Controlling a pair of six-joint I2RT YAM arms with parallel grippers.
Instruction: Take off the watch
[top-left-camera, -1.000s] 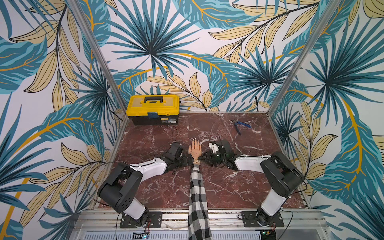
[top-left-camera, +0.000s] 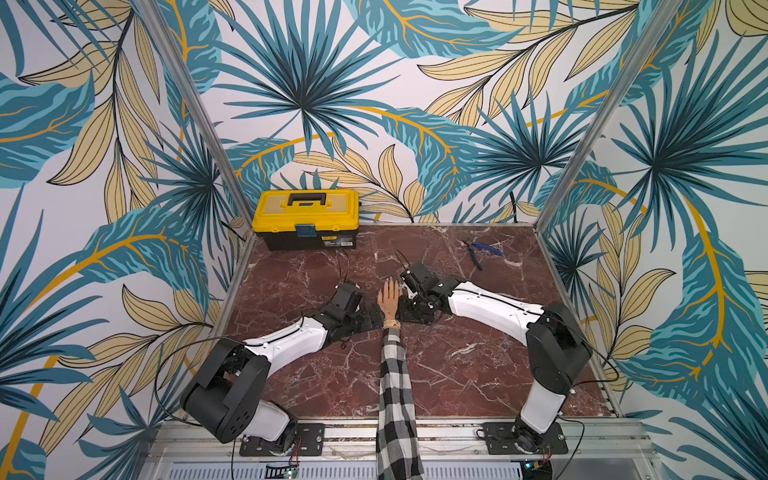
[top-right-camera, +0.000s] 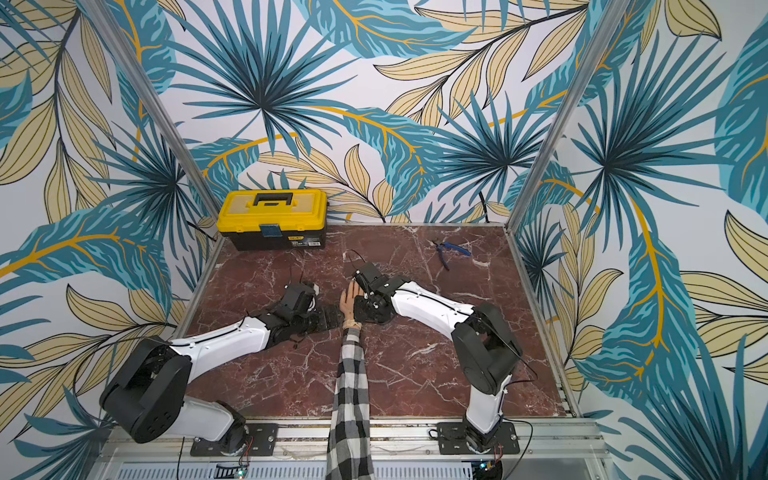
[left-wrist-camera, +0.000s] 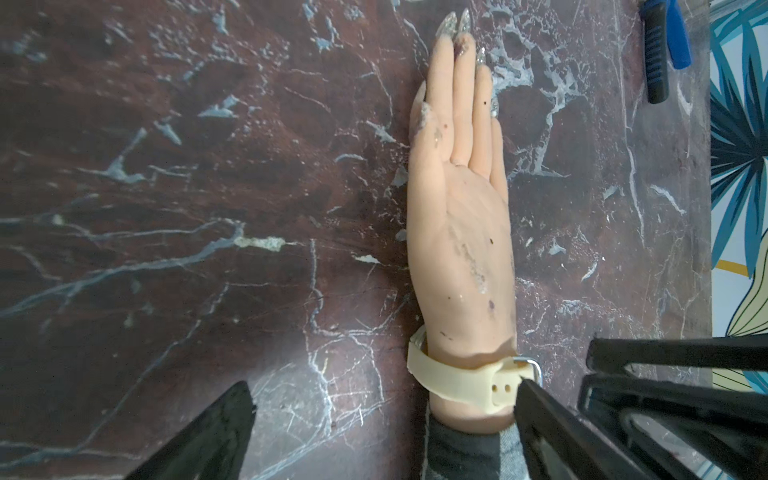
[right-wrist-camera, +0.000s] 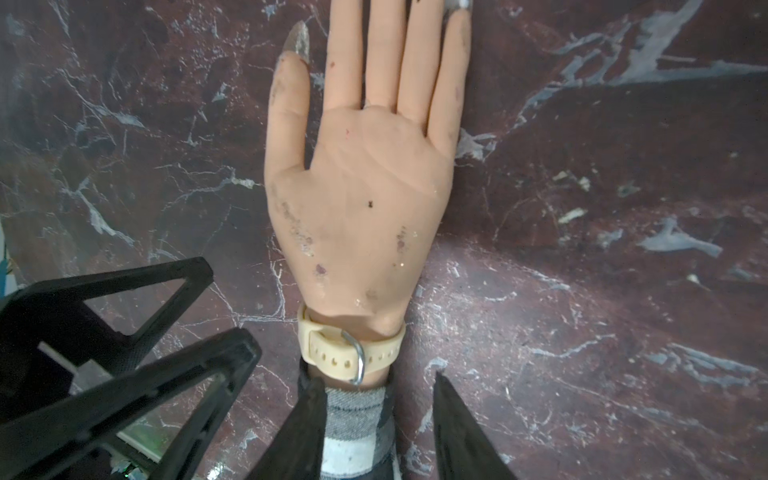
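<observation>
A mannequin hand in a plaid sleeve lies palm up on the table, wearing a cream watch strap at the wrist, its metal buckle showing. My left gripper is open low beside the wrist, its fingertips on either side of the strap's near area. My right gripper is also open, hovering over the wrist just below the strap, nothing held between its fingers.
A yellow toolbox stands at the back left of the marble table. Blue-handled pliers lie at the back right. Both arms crowd the hand from either side.
My right arm has risen and shifted toward the hand, its wrist housing turning. The left arm has moved slightly. The hand lies where it was.
</observation>
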